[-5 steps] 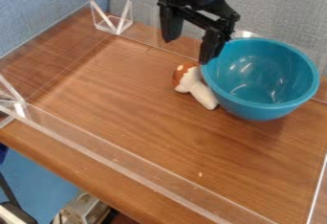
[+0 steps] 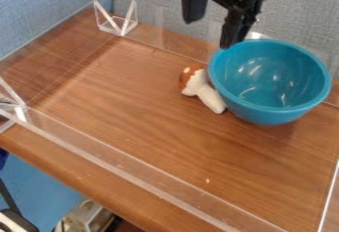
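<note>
The black gripper [image 2: 211, 8] hangs at the top centre, open, above the wooden table and up and left of a teal bowl [image 2: 271, 79]. A white toy mushroom with an orange-red cap [image 2: 196, 78] lies on the table, just left of the bowl. Nothing shows between the gripper's fingers.
Clear plastic walls edge the wooden table [image 2: 133, 127], with white corner brackets [image 2: 117, 20] at back left and left. The left and middle of the table are clear. Grey padded walls stand behind.
The gripper has risen steadily, away from the mushroom and the bowl. The bowl and mushroom look unchanged.
</note>
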